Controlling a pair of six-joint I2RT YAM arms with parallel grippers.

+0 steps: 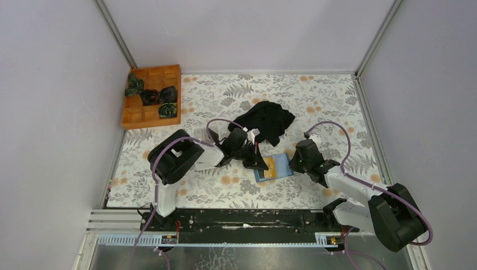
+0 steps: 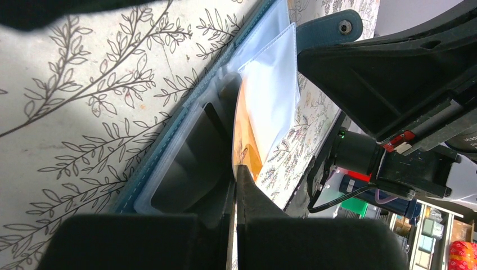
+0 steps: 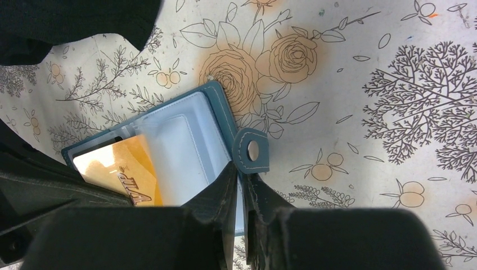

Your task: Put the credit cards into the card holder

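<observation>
The blue card holder (image 1: 284,165) lies open on the table, with clear sleeves and an orange card (image 3: 112,166) partly in one. In the left wrist view, my left gripper is shut with its tips at the edge of that card, which appears pinched between them. My right gripper is shut at the holder's right edge, just below the snap tab (image 3: 253,151); whether it grips that edge is unclear. Both grippers are close together over the holder.
A black cloth (image 1: 261,118) lies behind the holder. A wooden compartment tray (image 1: 135,115) with dark items stands at back left. Pale items beneath the left arm are partly hidden. The table's back right is clear.
</observation>
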